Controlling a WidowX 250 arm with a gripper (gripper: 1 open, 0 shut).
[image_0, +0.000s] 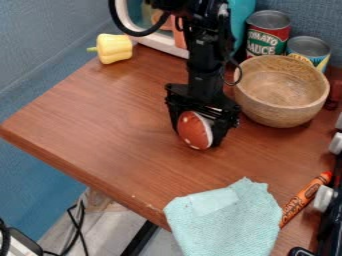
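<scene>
The black gripper (201, 112) hangs over the middle of the wooden table (94, 130), its fingers around a red ball with white markings (193, 129). The ball is low, at or just above the tabletop; whether it rests on it is hard to tell. The fingertips are partly hidden by the ball and dark housing, so how firmly they close on it is unclear.
A wooden bowl (283, 92) is right of the gripper, with cans (267, 35) behind. A yellow object (110, 47) sits back left, a pale cloth (225, 218) and orange crayon-like item (306, 197) front right. The table's left is otherwise clear.
</scene>
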